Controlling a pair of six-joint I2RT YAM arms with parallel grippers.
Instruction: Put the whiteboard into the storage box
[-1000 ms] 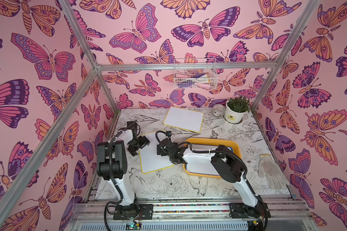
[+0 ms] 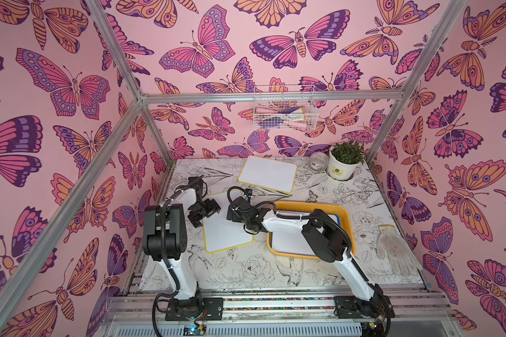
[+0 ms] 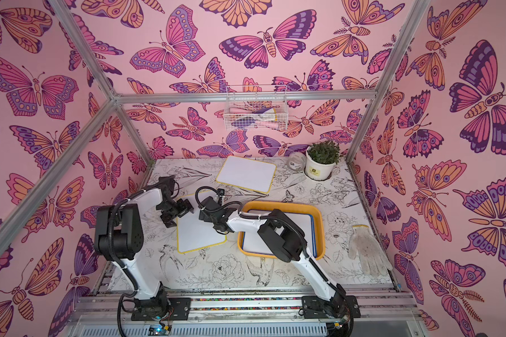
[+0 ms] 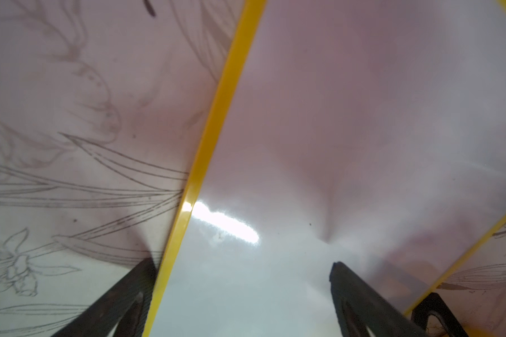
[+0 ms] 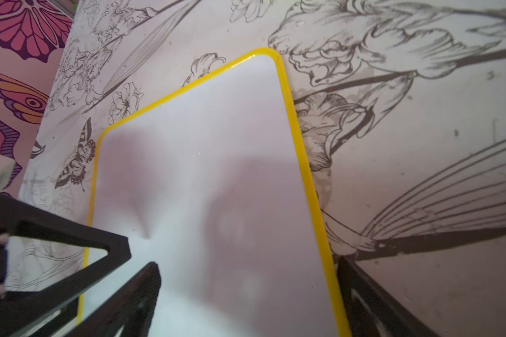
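Observation:
A white whiteboard with a yellow rim point(image 2: 225, 234) lies flat on the table between my two arms. My left gripper is open over its left side; one finger point(image 4: 126, 303) is just outside the yellow edge, the other above the white surface. At the opposite side, my right gripper also stands open, with one finger point(image 5: 371, 306) just beyond the rim and the other over the board. Neither holds anything. The orange storage box point(image 2: 349, 227) stands to the right, partly covered by the right arm; a blue-rimmed white board point(image 2: 289, 242) is inside it.
Another yellow-rimmed whiteboard point(image 2: 268, 174) lies at the back. A potted plant point(image 2: 343, 168) and a clear round container point(image 2: 318, 161) stand back right, and a glove point(image 2: 394, 250) lies at the right edge. Table space in front of the board is clear.
Both arms have shifted only slightly: the left gripper a little to the right, the right gripper a little to the left overall. The whiteboard and box look unmoved.

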